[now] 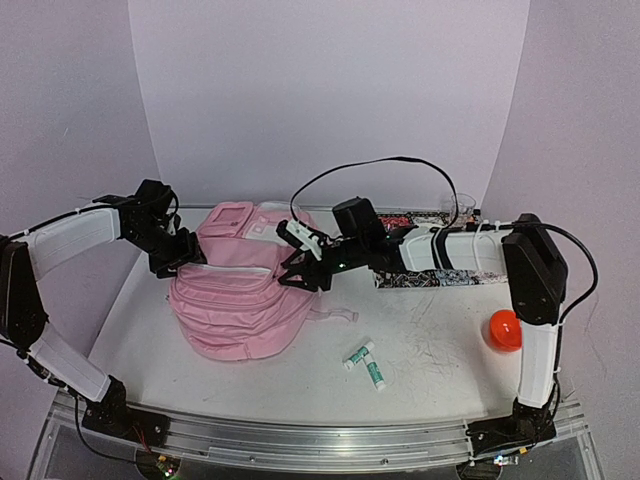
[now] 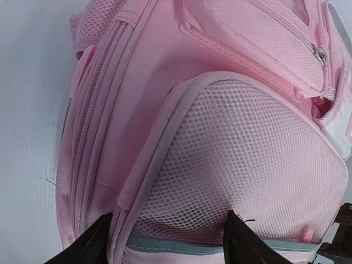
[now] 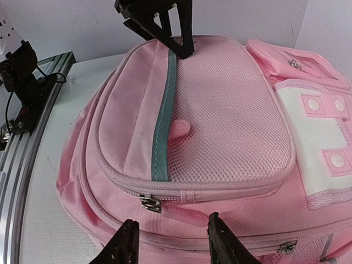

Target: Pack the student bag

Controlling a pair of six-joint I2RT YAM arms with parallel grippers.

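A pink backpack (image 1: 235, 310) lies on the left half of the table, its mesh-lined flap (image 3: 231, 110) edged with a grey strip. At the bag's left edge, my left gripper stands open, its fingers apart over the flap's corner. Across the bag, my right gripper is also open, beside the flap's zipper. A pink zipper pull (image 3: 187, 215) hangs just in front of the right gripper, near its right fingertip; I cannot tell whether they touch. Two green-and-white tubes (image 1: 358, 355) lie on the table right of the bag.
An orange-red bowl (image 1: 505, 330) sits at the table's right edge. Behind the right arm lies a black-and-white patterned item (image 1: 440, 279), with a clear container (image 1: 462, 204) at the back. Bare table (image 1: 440, 350) spreads across the front right.
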